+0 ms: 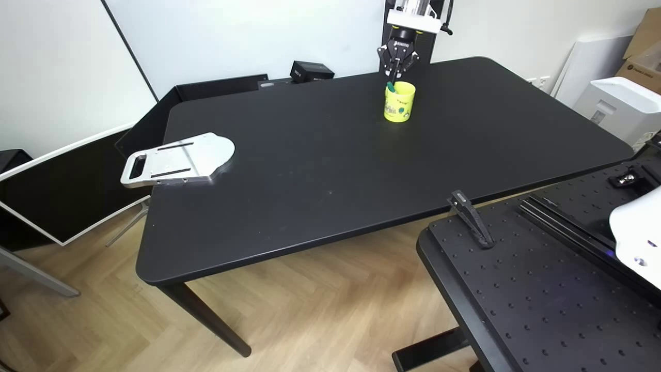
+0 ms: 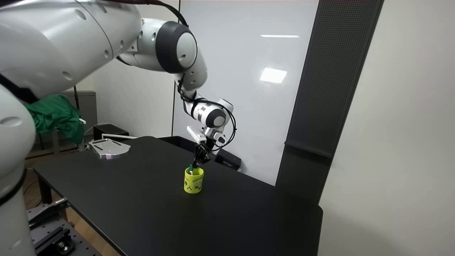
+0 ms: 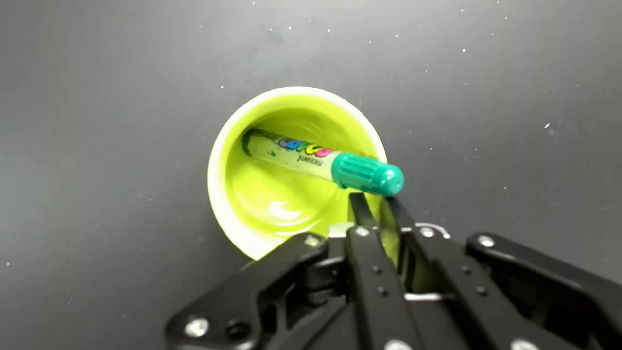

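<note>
A yellow-green cup (image 1: 399,102) with printed pictures stands upright on the black table. Inside it leans a marker (image 3: 294,156) with a green cap, its cap end jutting over the rim in the wrist view. My gripper is at the rim beside the cap, fingers close together with a narrow gap. Yellow-green cup wall shows between them; whether they press on it is not clear. In exterior view 2 the cup (image 2: 193,180) sits just below the gripper (image 2: 196,164), and part of its near rim is hidden by the fingers in the wrist view.
A silver metal plate (image 1: 179,159) with a handle slot lies at the table's left edge. Black boxes (image 1: 311,71) stand behind the back edge. Most of the black table (image 1: 322,167) is bare around the cup.
</note>
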